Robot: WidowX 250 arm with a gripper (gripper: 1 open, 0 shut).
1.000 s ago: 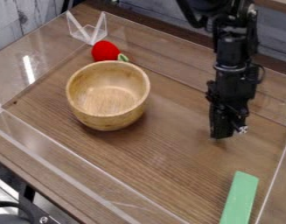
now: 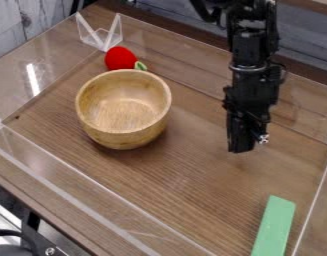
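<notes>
My gripper [image 2: 243,140], dark and hanging from the black arm, is low over the wooden table [image 2: 166,190], right of centre. A small light object shows just behind its tips, too small to identify. Whether the fingers are open or shut is unclear.
A large wooden bowl [image 2: 123,130] sits at the left, with a red tomato-like object [image 2: 120,58] behind it and a clear plastic item [image 2: 99,32] at the back left. A green block [image 2: 274,226] lies at the front right. The table's middle front is clear.
The gripper has shifted slightly left and risen a little from its position over the last second. The other objects have not moved.
</notes>
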